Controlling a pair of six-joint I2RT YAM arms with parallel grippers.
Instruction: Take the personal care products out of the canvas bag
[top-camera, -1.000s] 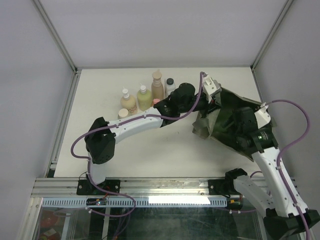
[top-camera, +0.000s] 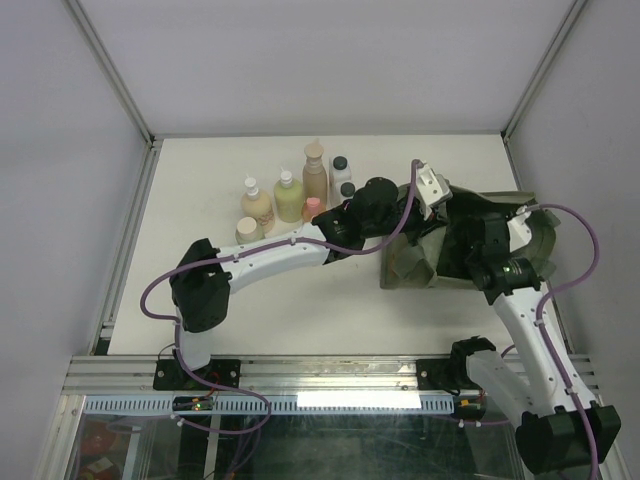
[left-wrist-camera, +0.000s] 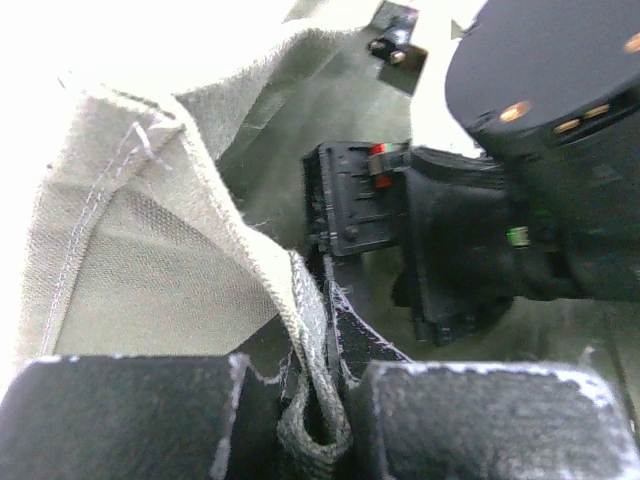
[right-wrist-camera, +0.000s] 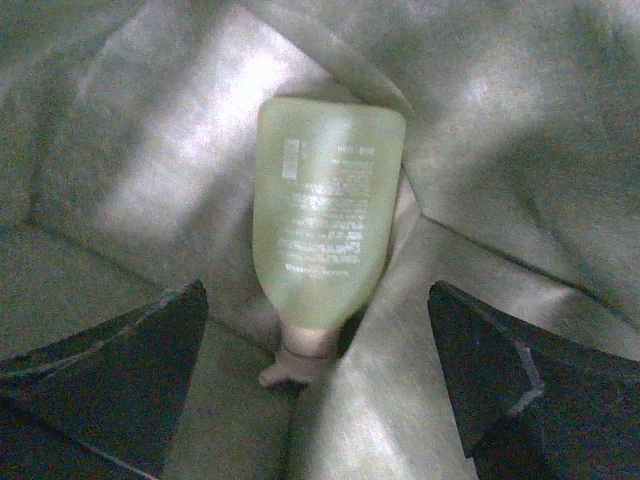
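Note:
The grey-green canvas bag (top-camera: 405, 268) lies on its side at the right of the table, its mouth spread wide. My left gripper is shut on the bag's edge, a fold of canvas (left-wrist-camera: 225, 215) pinched between its fingers. Reaching into the bag, my right gripper is part open with nothing between its fingers. Ahead of them a pale green pump bottle (right-wrist-camera: 325, 205) rests on the canvas inside, label up, its pinkish pump (right-wrist-camera: 300, 358) towards the gripper. The top view does not show this bottle.
Several products stand at the back left of the table: a beige pump bottle (top-camera: 258, 206), a green pump bottle (top-camera: 289, 200), a tan bottle (top-camera: 315, 178) and a white dark-capped bottle (top-camera: 340, 175) among them. The front middle of the table (top-camera: 300, 310) is clear.
The bag's opening has changed shape, its lower edge now higher and flatter. My right arm went left. My left gripper has shifted slightly right, still on the canvas.

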